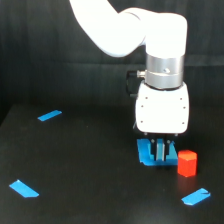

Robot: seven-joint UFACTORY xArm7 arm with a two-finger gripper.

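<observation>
The white arm reaches down from the top, and its gripper (pixel 160 149) is low over a blue object (pixel 143 154) near the right of the table. Its dark fingers stand close together in front of the blue surface, with a little blue showing between them. Whether they grip anything is not clear. Just right of the blue object sits a red block (pixel 187 163), apart from the fingers.
Flat blue strips lie on the dark table: one at the back left (pixel 49 115), one at the front left (pixel 24 188) and one at the front right (pixel 196 197). The table's middle and left are mostly bare.
</observation>
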